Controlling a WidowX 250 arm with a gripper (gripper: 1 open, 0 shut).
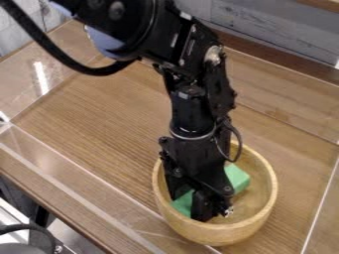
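The black gripper (pixel 201 202) reaches down from the top of the camera view into a round, light wooden bowl (pixel 252 218) near the front right of the table. A green block (pixel 239 178) lies in the bowl, partly behind the gripper, with green showing on both sides of it. The fingertips are dark and crowded against the green, so what exactly sits between them is hard to make out.
The wooden table (pixel 93 119) is bare to the left and behind the bowl. A pale grey wall (pixel 265 35) runs along the back. Clear strips and a dark cable show at the lower left edge.
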